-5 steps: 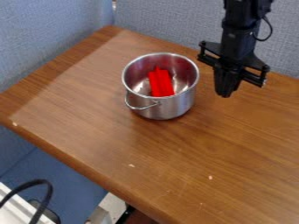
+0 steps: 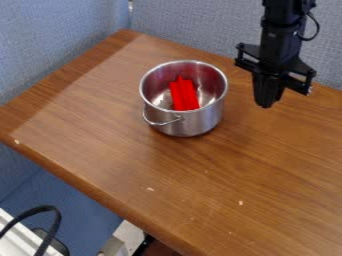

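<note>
A steel pot (image 2: 195,118) with a wire handle stands on the wooden table (image 2: 160,190), near the middle of the view. Inside it lies a red object (image 2: 183,94). My black gripper (image 2: 266,99) hangs at the upper right, beside the pot and a short way right of its rim, pointing down. Its fingertips look close together, and I see nothing held between them.
The table is clear to the left, in front and to the right of the pot. A grey padded wall runs behind it. At the lower left, beyond the table's edge, are a white item and a black cable.
My gripper has shifted a little to the right over the last second and now sits slightly farther from the pot. The pot and red object stay put.
</note>
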